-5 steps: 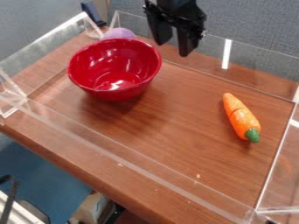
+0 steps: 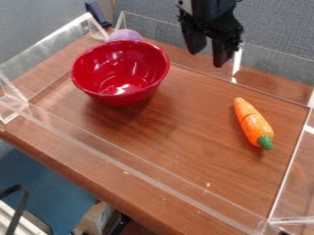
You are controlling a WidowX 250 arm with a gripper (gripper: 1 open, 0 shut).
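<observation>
My black gripper (image 2: pixel 208 46) hangs at the top centre of the camera view, above the back of the wooden table, with its two fingers apart and nothing visible between them. A red bowl (image 2: pixel 120 73) stands on the left of the table. A purple rounded object (image 2: pixel 124 35) sits behind it, partly hidden. An orange toy carrot (image 2: pixel 252 121) with a green tip lies on the right, well apart from the gripper.
Clear plastic walls edge the wooden table (image 2: pixel 172 147). Its middle and front are bare. Below the left edge is blue floor (image 2: pixel 37 165) with some loose items at the bottom.
My gripper has moved to the right, away from above the bowl and purple object. The bowl and carrot have not moved.
</observation>
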